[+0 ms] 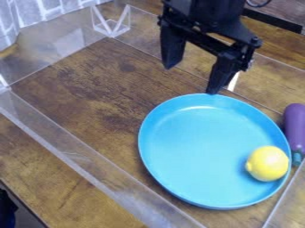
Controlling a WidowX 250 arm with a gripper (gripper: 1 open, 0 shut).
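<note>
My dark gripper (193,62) hangs over the upper middle of the camera view, above and behind a blue plate (197,142). Its two finger assemblies point downward, apart from each other, and I see nothing held between them. A yellow lemon-like object (267,163) sits on the right part of the plate. A purple eggplant-like object (294,125) lies just right of the plate, partly cut off by the frame edge.
Clear walls (89,178) border the wooden surface (84,98). A clear bracket (110,22) stands at the upper left. The left of the wooden area is bare.
</note>
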